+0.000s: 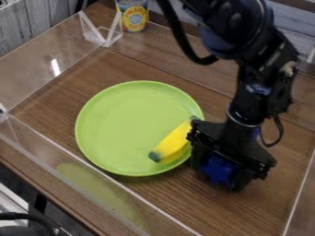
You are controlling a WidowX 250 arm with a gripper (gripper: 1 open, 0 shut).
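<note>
A black robot arm reaches down from the top right, and my gripper (pixel 229 157) hangs low over a blue object (pixel 219 171) on the wooden table, right of the green plate. The gripper covers much of the blue object; whether it touches it is hard to tell. The fingers look spread around it. A yellow banana-like toy (pixel 171 142) lies on the right part of the green plate (pixel 110 124), just left of the gripper.
A can with a yellow label (pixel 132 13) stands at the back left. Clear plastic walls line the left side. The wooden table (pixel 80 60) is bare behind the plate and at the front right.
</note>
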